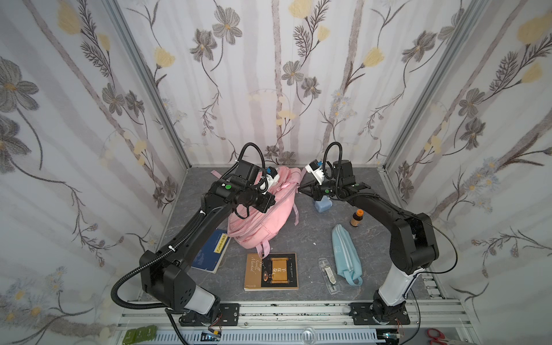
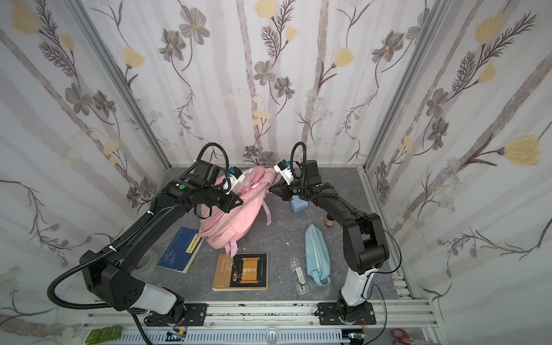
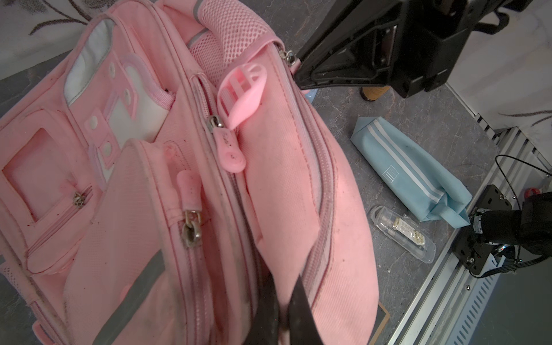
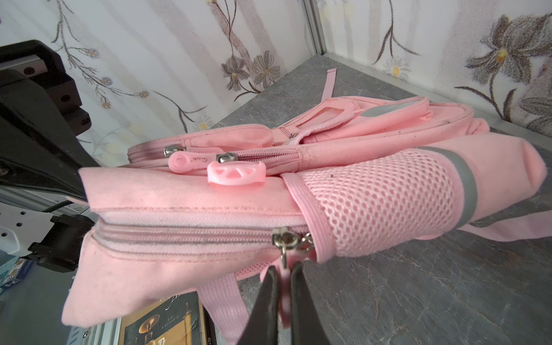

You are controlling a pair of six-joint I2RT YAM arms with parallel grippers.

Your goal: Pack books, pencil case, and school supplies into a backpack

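Observation:
The pink backpack (image 1: pixel 276 218) lies at the back middle. My left gripper is shut on a fold of its fabric along the zipped top. My right gripper is shut on a pink zipper pull at the bag's end, below a mesh pocket. A blue book (image 1: pixel 204 253) lies front left, a brown book (image 1: pixel 253 273) front middle. A light blue pencil case (image 1: pixel 346 253) and a clear case with a pale item (image 1: pixel 329 274) lie front right.
A blue block (image 1: pixel 323 204) and an orange-capped bottle (image 1: pixel 356 218) sit right of the backpack, near my right arm. Table space is clear at the back corners and between the bag and pencil case.

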